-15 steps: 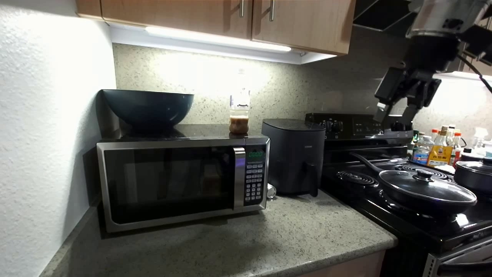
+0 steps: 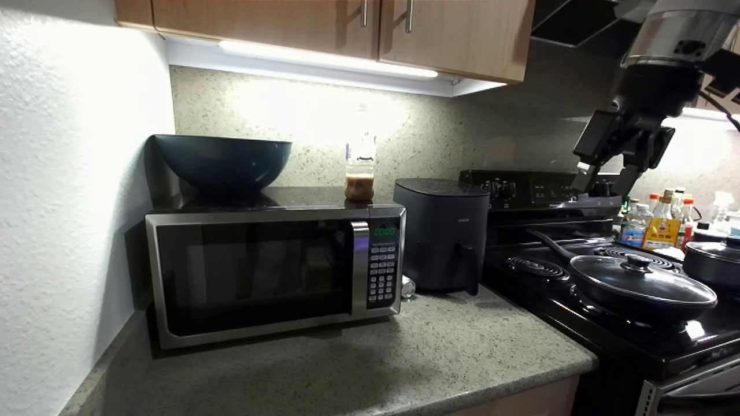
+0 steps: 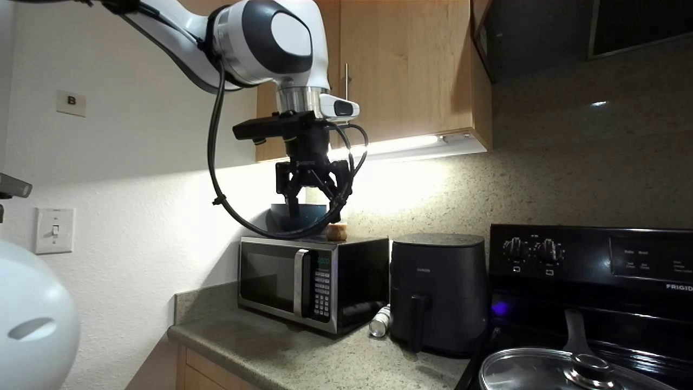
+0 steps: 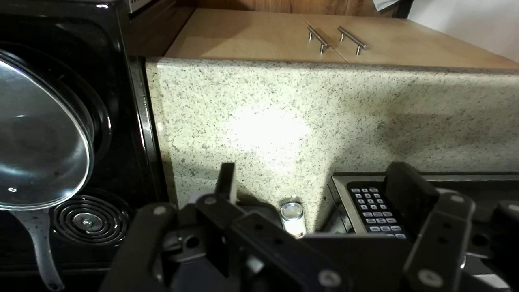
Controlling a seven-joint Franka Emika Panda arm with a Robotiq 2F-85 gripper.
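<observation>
In exterior view 1 my gripper (image 2: 603,183) hangs in the air at the upper right, its fingers pointing down. Its fingers stand well apart in the wrist view, and nothing shows between the fingertips. A closed microwave (image 2: 260,277) with a dark door sits on the counter. On top of it are a dark blue bowl (image 2: 225,160) and a clear bottle (image 2: 359,186) with brown liquid at its bottom. A black air fryer (image 2: 441,236) stands beside it. Between the two, a small silver and white can (image 3: 380,322) lies on the counter.
On the black stove (image 2: 548,305) is a pan with a glass lid (image 2: 642,281), and another pot (image 2: 718,260) stands farther right. Several bottles (image 2: 662,225) are grouped behind. Wooden cabinets (image 2: 277,28) hang above. The counter's front part (image 2: 430,367) is clear.
In exterior view 1 my gripper has moved a little to the right and slightly lower in the picture. Its fingers are still apart. The kitchen objects have not moved.
</observation>
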